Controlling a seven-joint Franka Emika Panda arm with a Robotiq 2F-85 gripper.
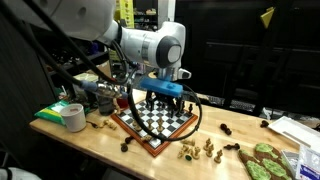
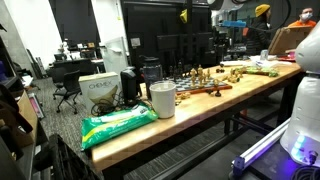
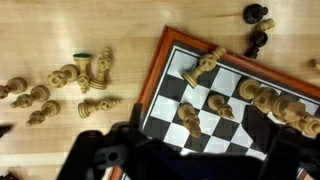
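Observation:
A checkered chessboard with a brown border lies on the wooden table. In the wrist view, my gripper is above the board's edge area with its dark fingers spread wide and nothing held between them. A wooden chess piece shows in the gap, and another piece is just beside it, both on the board below. A tan piece lies tilted across the near border. Larger tan pieces cluster at the right, partly cut by the finger.
Loose tan pieces lie off the board, as do dark pieces. A white mug and a green packet occupy one table end; a green-brown tray lies at the other.

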